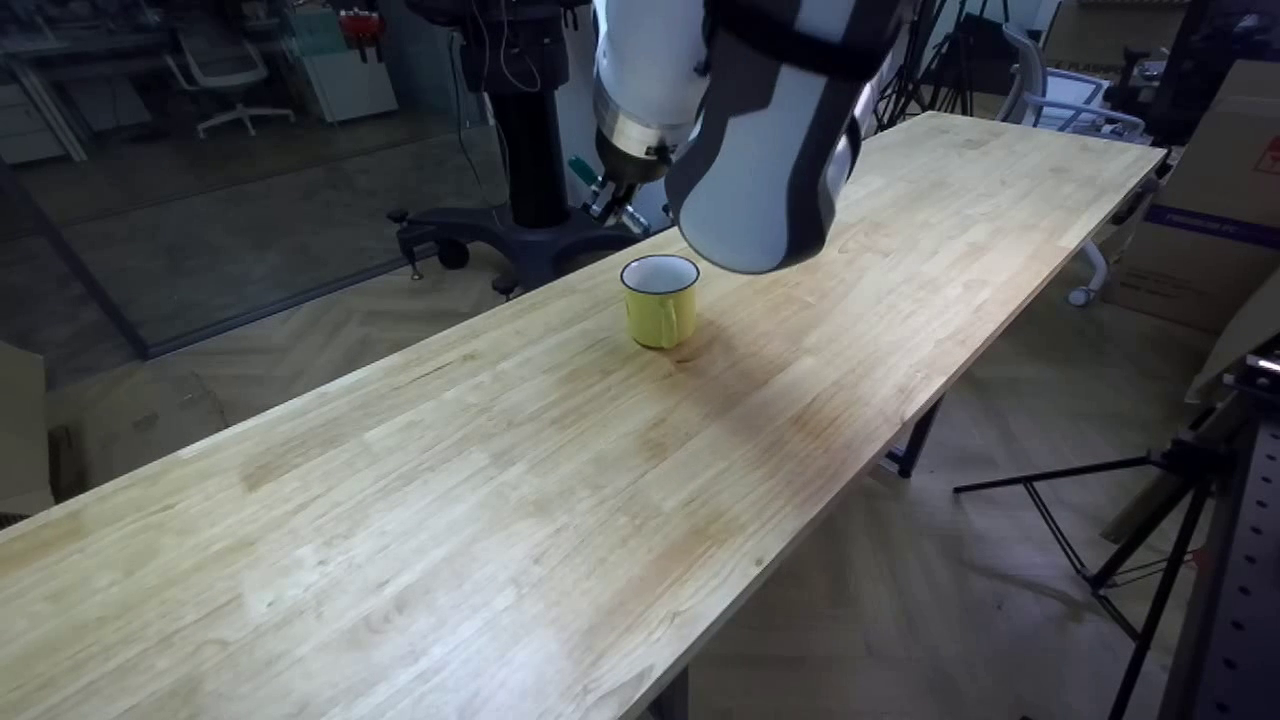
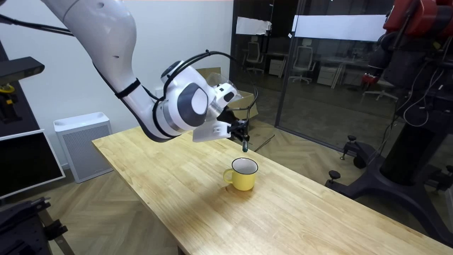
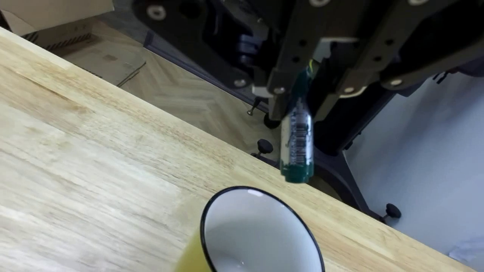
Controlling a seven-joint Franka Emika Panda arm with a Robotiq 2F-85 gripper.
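A yellow mug with a white inside and dark rim stands upright on the wooden table, handle toward the front in exterior view 1. Above and behind it, my gripper is shut on a marker with green ends and a white barrel. In the wrist view the marker hangs from between the fingers, its green end pointing down, beyond the rim of the mug. Exterior view 2 has the marker's lower end a little above the mug, not touching it. The mug's inside looks empty where visible.
The wooden table is otherwise bare, with wide free room beside the mug. Its back edge runs close behind the mug. A black wheeled stand is on the floor past that edge.
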